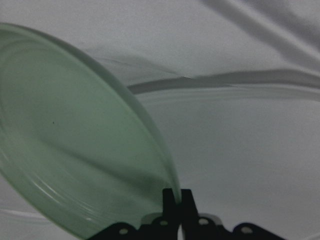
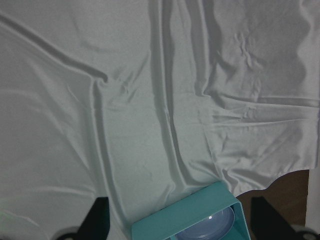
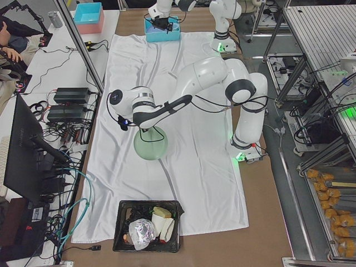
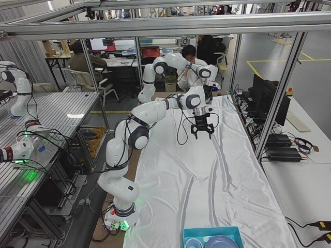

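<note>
A pale green plate [image 3: 150, 145] [image 1: 75, 125] is under my left arm on the white cloth. My left gripper [image 3: 125, 124] is shut on the plate's rim, which rises between its fingertips in the left wrist view. My right gripper [image 4: 202, 133] stands open above the bare cloth near a turquoise bin [image 4: 189, 235] [image 2: 177, 215] that holds blue dishes [image 4: 220, 243], with nothing seen between its fingers.
A black crate [image 3: 119, 233] with foil, pale packages and other items sits at the left arm's end of the table, across the edge of the cloth [image 3: 206, 189]. Much of the cloth is clear. A monitor, power boxes and cables line one side, outside the frame posts.
</note>
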